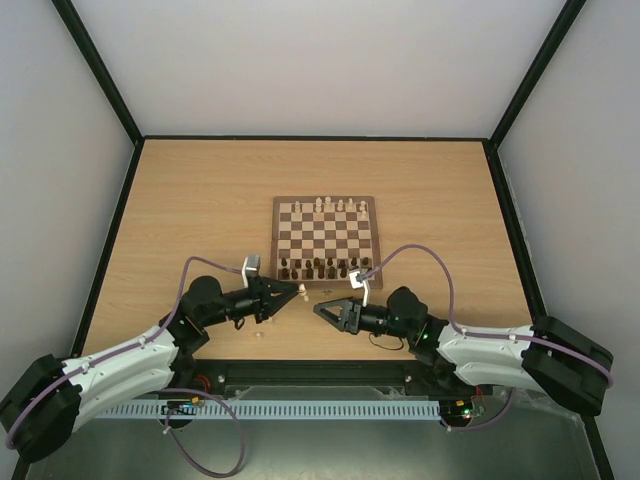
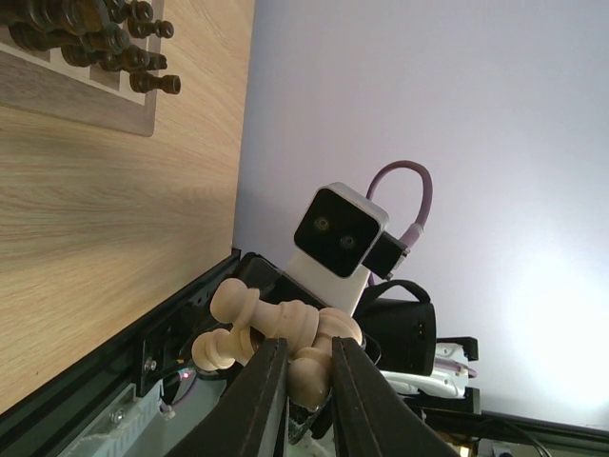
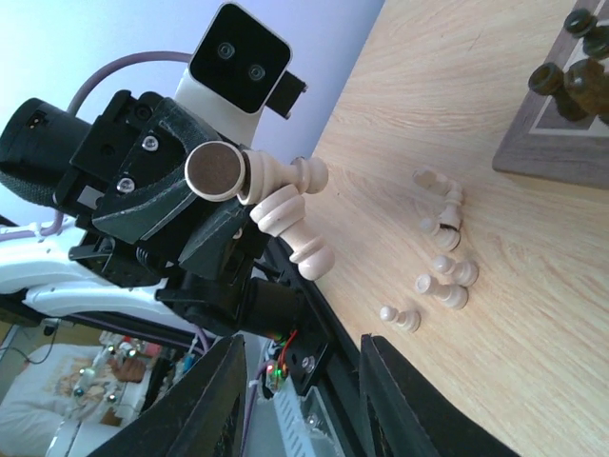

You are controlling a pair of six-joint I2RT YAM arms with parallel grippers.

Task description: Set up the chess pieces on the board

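Three light wooden chess pieces [image 2: 290,319], lying across each other, jut from the tips of my left gripper [image 1: 297,289], which is shut on them. All three pieces [image 3: 295,238] also show in the right wrist view. Facing them from the right in the top view, my right gripper [image 1: 320,309] has its fingers [image 3: 224,381] apart with nothing between. The chessboard [image 1: 325,201] lies behind both grippers. Dark pieces [image 1: 320,269] fill its near rows, and several light pieces [image 1: 340,204] stand along its far side.
Several loose light pieces [image 3: 442,288] lie on the bare table [image 1: 430,200] in front of the board. The middle of the board is empty. A dark frame rail [image 1: 300,370] runs along the table's near edge.
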